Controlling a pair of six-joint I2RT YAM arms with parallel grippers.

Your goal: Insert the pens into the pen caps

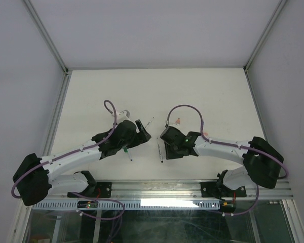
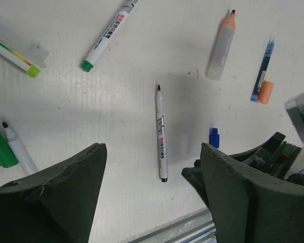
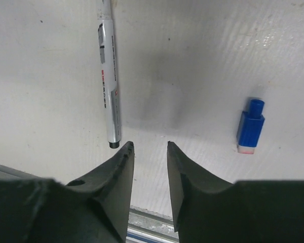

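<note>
A slim white pen (image 1: 160, 150) lies on the white table, black tip up in the left wrist view; it also fills the left of the right wrist view (image 3: 110, 81). My right gripper hangs just beside its lower end, fingers apart, empty. A blue cap (image 3: 250, 126) lies to the right. My left gripper (image 1: 141, 129) is at the middle left, fingers apart (image 2: 154, 167), above the table. A green-capped marker (image 2: 106, 40), orange marker (image 2: 220, 48), blue pen (image 2: 261, 71) and orange cap (image 2: 265, 92) lie around.
Green items (image 2: 1, 147), an uncapped marker (image 2: 21, 151) and a clear-and-white piece (image 2: 15, 50) lie at the left of the left wrist view. The table's back half (image 1: 157, 88) is clear; a metal rail runs along the front edge.
</note>
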